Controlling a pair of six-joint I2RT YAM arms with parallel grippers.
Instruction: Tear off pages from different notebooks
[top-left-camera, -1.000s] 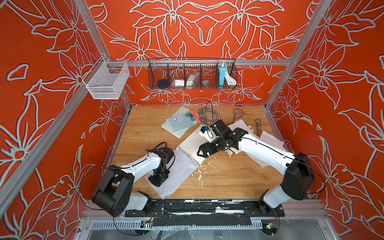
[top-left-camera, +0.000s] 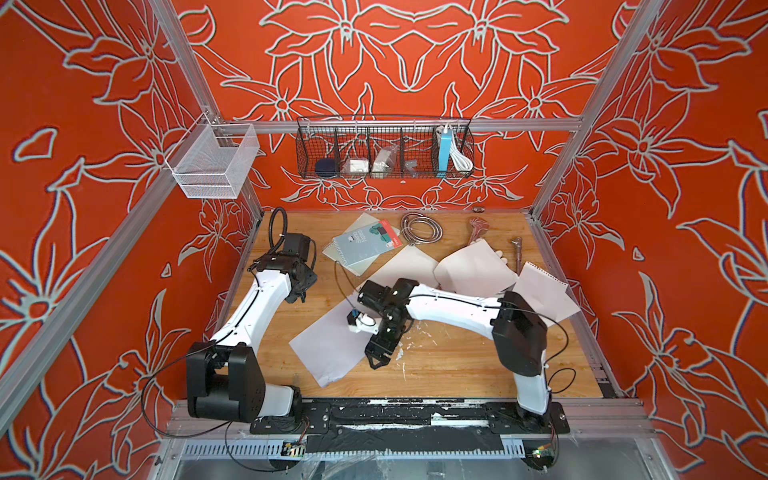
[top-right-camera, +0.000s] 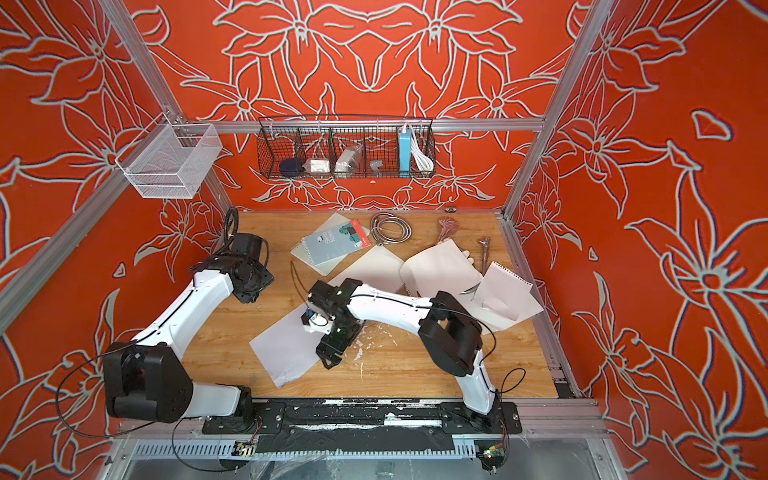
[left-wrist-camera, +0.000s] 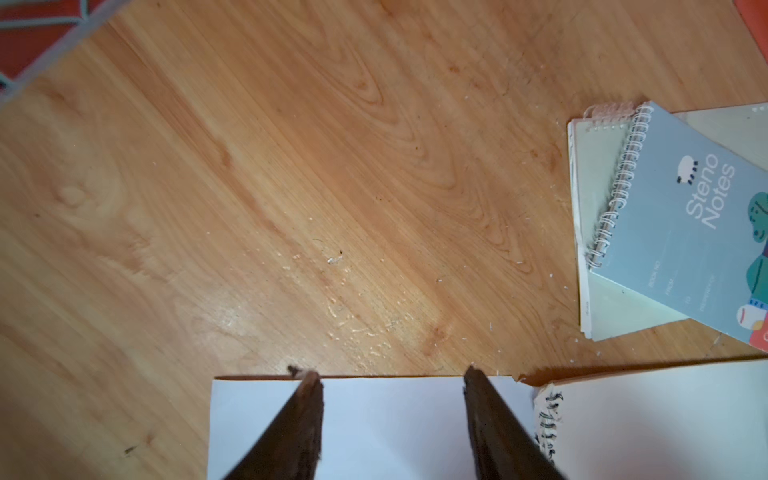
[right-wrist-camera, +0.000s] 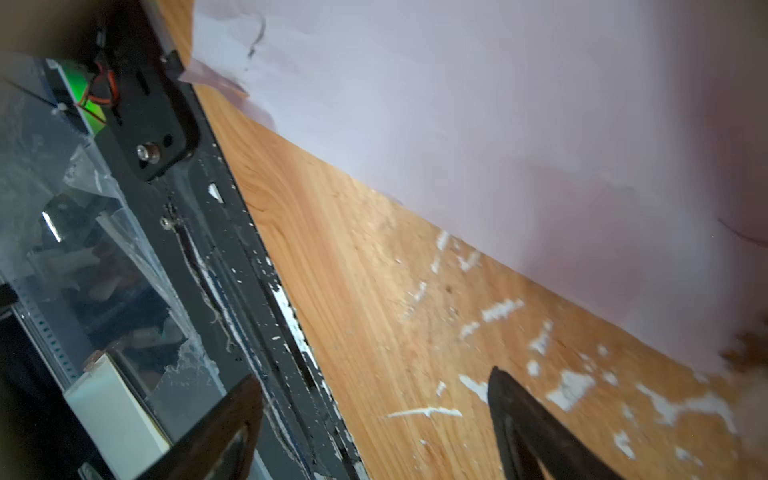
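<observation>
An open spiral notebook (left-wrist-camera: 656, 424) lies at the middle, its loose-looking white page (top-left-camera: 324, 344) reaching toward the front left. My left gripper is raised at the left, open, with that notebook low in its wrist view. My right gripper hangs over the page's near edge at the front middle, open, with nothing seen between its fingers. A grey Steno Notes pad (top-left-camera: 360, 242) rests on a pale notebook at the back. Further notebooks and sheets (top-left-camera: 472, 268) lie to the right.
Coiled hose (top-left-camera: 421, 228), a pink item (top-left-camera: 478, 226) and a metal tool (top-right-camera: 485, 252) lie along the back. Wire baskets (top-left-camera: 384, 148) hang above. Bare wood shows at the left and front right; white scuff marks dot the front middle.
My left gripper has lifted back and left, off the white page. My right gripper has moved from the notebook toward the front left, over the page.
</observation>
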